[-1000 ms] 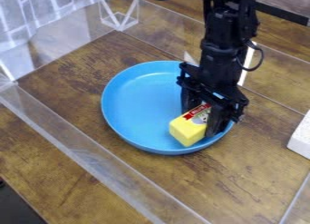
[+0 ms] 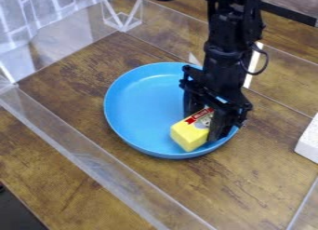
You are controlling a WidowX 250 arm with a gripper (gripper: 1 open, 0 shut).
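Observation:
A yellow block [image 2: 189,134] with a red and white marking lies in the right part of a blue round tray [image 2: 137,110]. The black gripper [image 2: 206,115] is down over the block's upper right end, its fingers at the marked part. It is shut on the block, though the fingertips are partly hidden among dark parts of the arm.
A white object [image 2: 310,144] is at the right edge. Another pale piece [image 2: 256,57] stands behind the arm. Clear plastic edges cross the lower left. The wooden table [image 2: 69,80] is bare on the left.
The gripper and the yellow block have shifted very slightly left; otherwise the scene looks the same.

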